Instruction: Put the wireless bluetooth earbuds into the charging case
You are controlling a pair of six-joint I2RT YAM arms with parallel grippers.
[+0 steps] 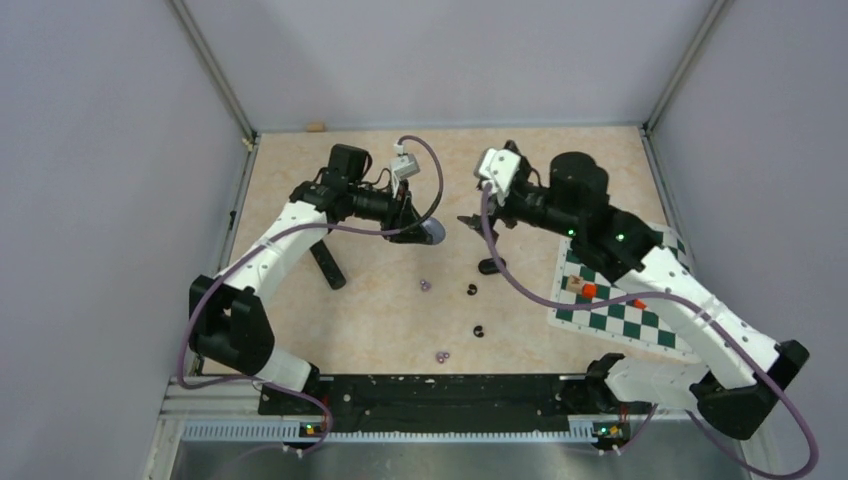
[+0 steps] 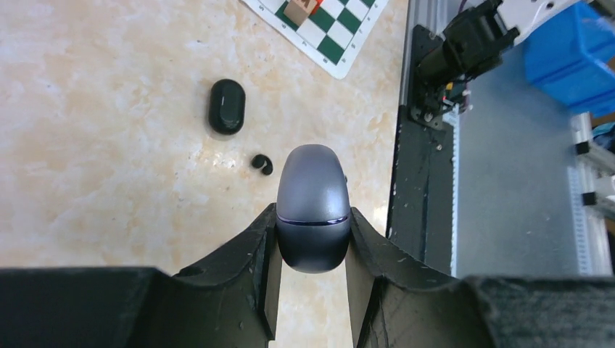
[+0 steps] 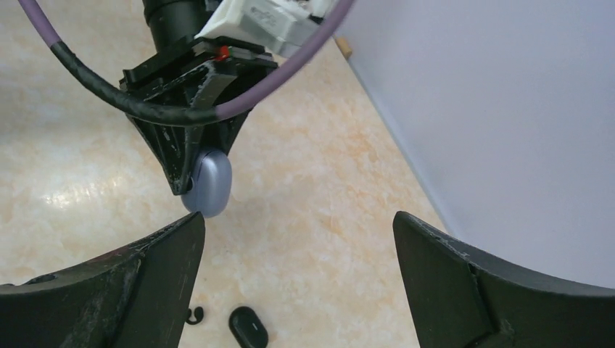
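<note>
My left gripper is shut on a purple-grey earbud charging case (image 2: 312, 177), held above the table. A seam crosses the case and its lid looks closed. In the top view the case (image 1: 434, 231) sticks out to the right of the left fingers. My right gripper stands open and empty, apart from the case and to its right. Two purple earbuds lie on the table, one upper and one lower. Two dark earbuds (image 1: 478, 331) lie right of them.
A black case (image 1: 490, 266) rests on the table below the right gripper. A green-and-white checkered board (image 1: 565, 318) with small blocks occupies the right side, partly under the right arm. At left lies a black bar (image 1: 327, 265). The front middle is mostly clear.
</note>
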